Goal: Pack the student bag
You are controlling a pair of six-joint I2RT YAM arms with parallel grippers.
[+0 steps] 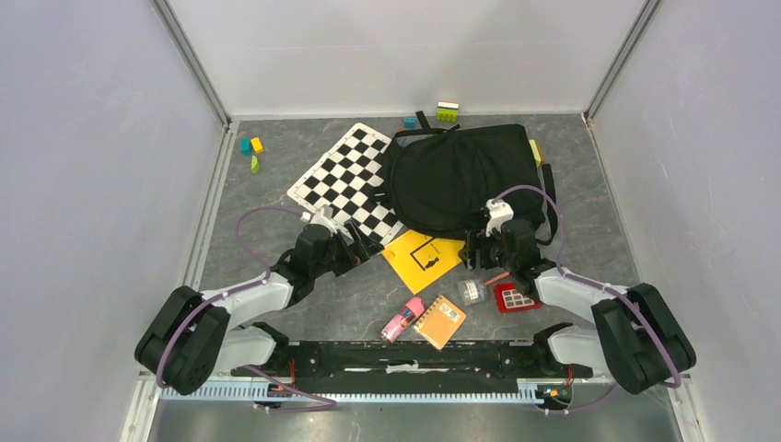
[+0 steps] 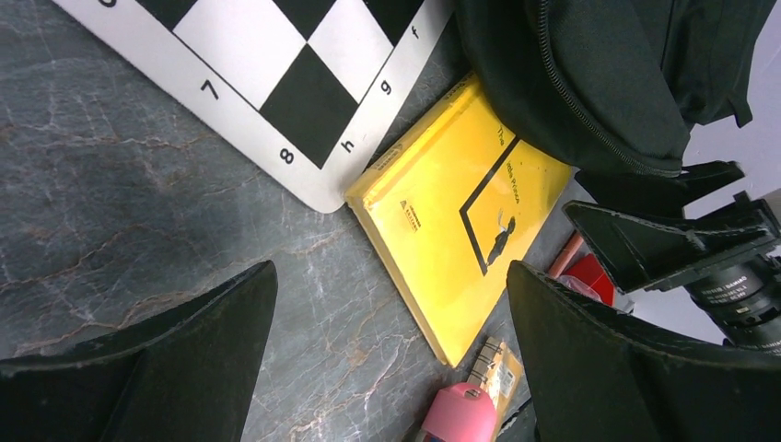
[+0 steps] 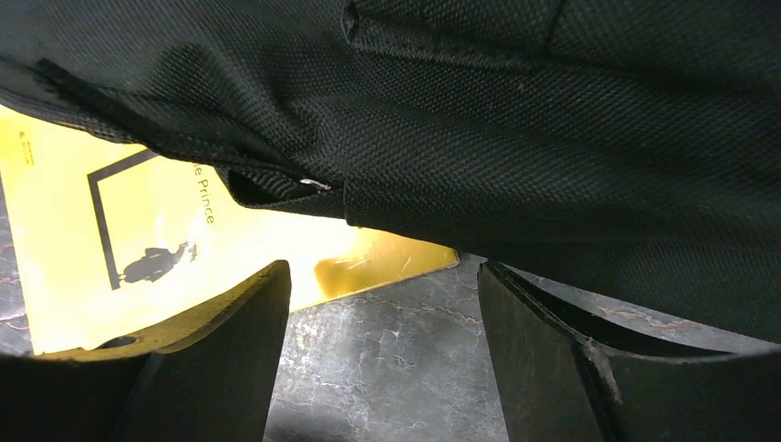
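Observation:
The black bag [image 1: 465,175] lies at the back, its lower edge partly over the yellow book [image 1: 419,262], titled with "Prince" in the right wrist view. My left gripper [image 1: 359,249] is open, hanging left of the book near the checkerboard [image 1: 345,170], nothing between its fingers. My right gripper is over the book's right end at the bag's lower edge, its fingers apart with nothing held. A pink-capped bottle [image 1: 402,319], orange notebook [image 1: 440,320], clear container [image 1: 472,291] and red calculator-like tray [image 1: 517,297] lie at the front.
Small blocks [image 1: 258,145] lie at the back left, a green block [image 1: 447,113] behind the bag. Side and back walls surround the table. Bare table shows left of the checkerboard and between book and left arm.

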